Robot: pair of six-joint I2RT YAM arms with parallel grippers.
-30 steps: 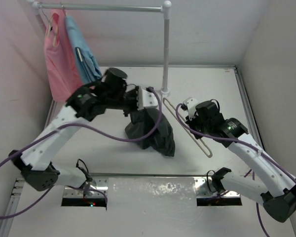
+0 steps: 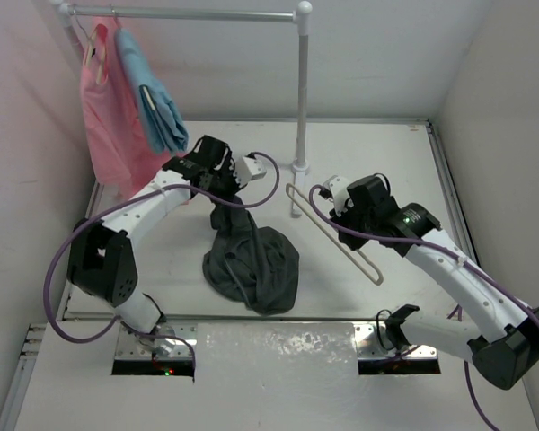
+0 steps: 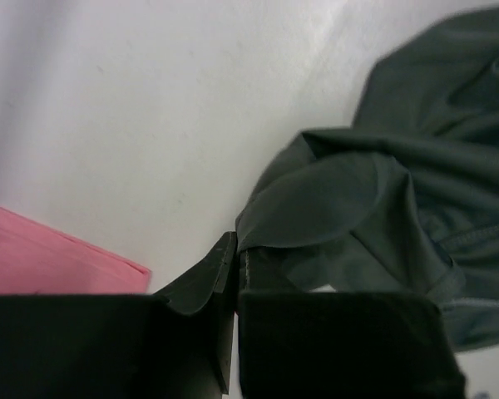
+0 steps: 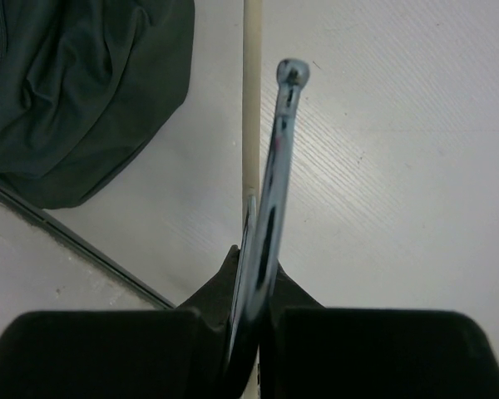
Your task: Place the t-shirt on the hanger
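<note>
The dark green t shirt (image 2: 251, 269) lies crumpled on the white table, one part rising to my left gripper (image 2: 229, 189). In the left wrist view, that gripper is shut on a fold of the shirt (image 3: 316, 199). My right gripper (image 2: 346, 211) is shut on the beige hanger (image 2: 371, 269), held tilted to the right of the shirt. In the right wrist view, the hanger (image 4: 251, 100) runs up from the fingers, with its metal hook (image 4: 274, 166) close to the camera.
A rail (image 2: 198, 15) at the back left carries hanging pink (image 2: 112, 108) and blue (image 2: 153, 99) garments. Its upright (image 2: 303, 99) stands behind the hanger. Bare table (image 2: 135, 260) shows at the left.
The left arm has moved down and a little to the left, and the shirt has come down to spread on the table. The right arm and hanger have shifted only slightly.
</note>
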